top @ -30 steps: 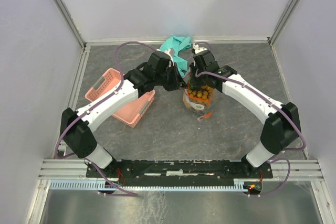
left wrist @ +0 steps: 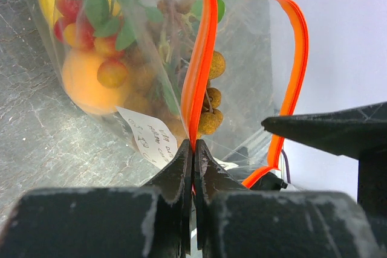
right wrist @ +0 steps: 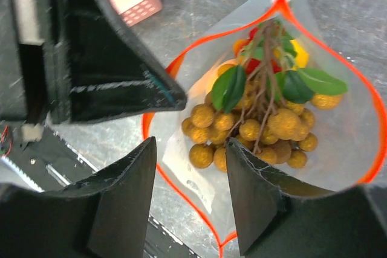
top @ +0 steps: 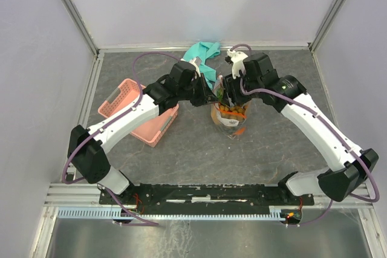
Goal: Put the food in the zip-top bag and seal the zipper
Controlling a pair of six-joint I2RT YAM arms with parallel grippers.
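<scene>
The clear zip top bag (top: 228, 126) stands mouth up near the table's middle, its orange-edged opening wide apart. Inside lie a bunch of brown round fruit (right wrist: 269, 131) with green leaves, plus red, yellow and orange pieces (left wrist: 91, 77). My left gripper is shut on the bag's orange rim (left wrist: 202, 70) at its left side. Over the mouth, my right gripper holds its fingers (right wrist: 245, 191) parted, with no food gripped between them. In the left wrist view one dark right fingertip (left wrist: 284, 126) shows near the opposite rim.
An empty pink basket (top: 151, 128) sits to the left under the left arm. Behind the bag lies a crumpled teal cloth (top: 204, 52). Bare grey table is free in front and to the right.
My right arm has shifted right and its elbow has swung outward, with the gripper still over the bag's mouth. The left arm and the basket keep their places.
</scene>
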